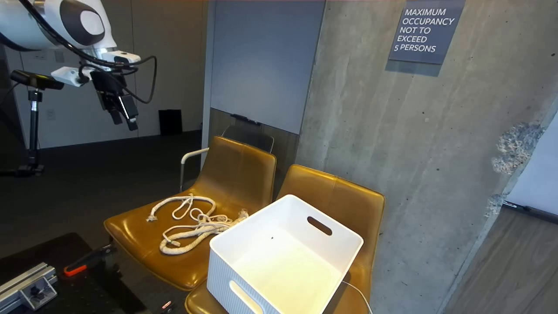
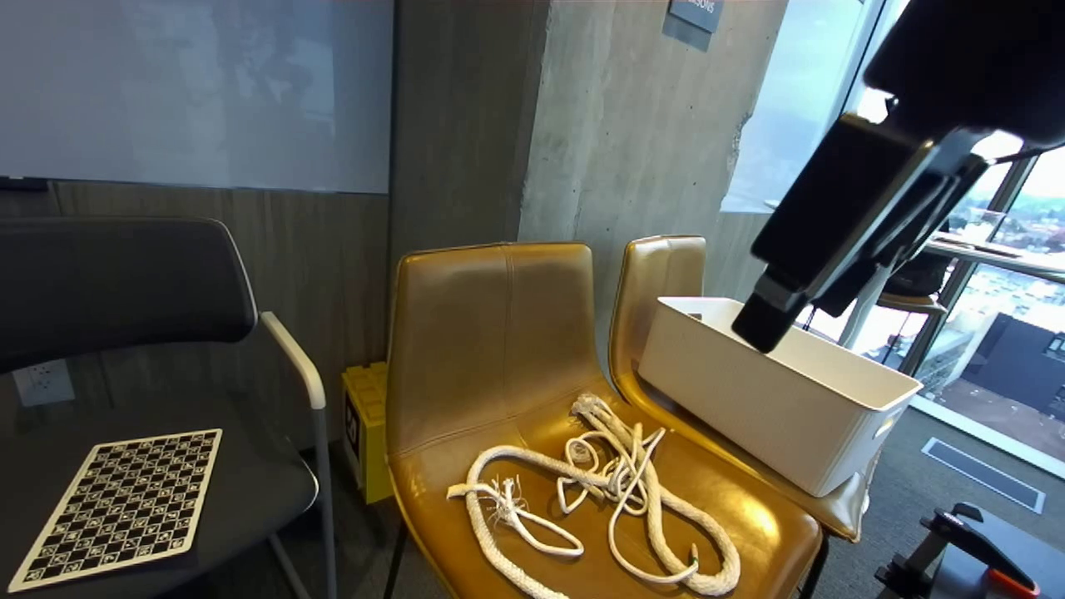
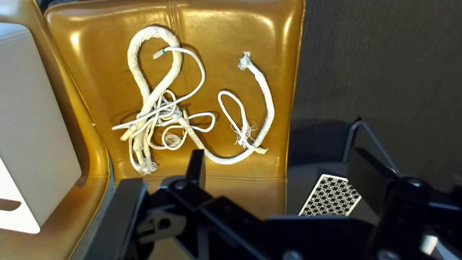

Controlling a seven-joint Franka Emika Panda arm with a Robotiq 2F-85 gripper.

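My gripper (image 1: 124, 122) hangs in the air above and to the left of the chairs in exterior view 1. It is open, with nothing between its fingers. Thick and thin white ropes (image 1: 201, 228) lie in a loose tangle on the tan chair seat (image 1: 136, 225). In the wrist view, one rope (image 3: 269, 102) curves off to the right and ends in a frayed tip, while a thick loop (image 3: 134, 65) lies upper left. A white bin (image 1: 282, 246) rests on the neighbouring tan chair; its visible floor looks empty.
A black chair (image 2: 120, 289) with a checkered board (image 2: 120, 504) on its seat stands beside the rope chair. Behind the chairs rises a concrete wall (image 1: 366, 131). A dark table (image 1: 68, 282) holding a metal rail fills the near left corner.
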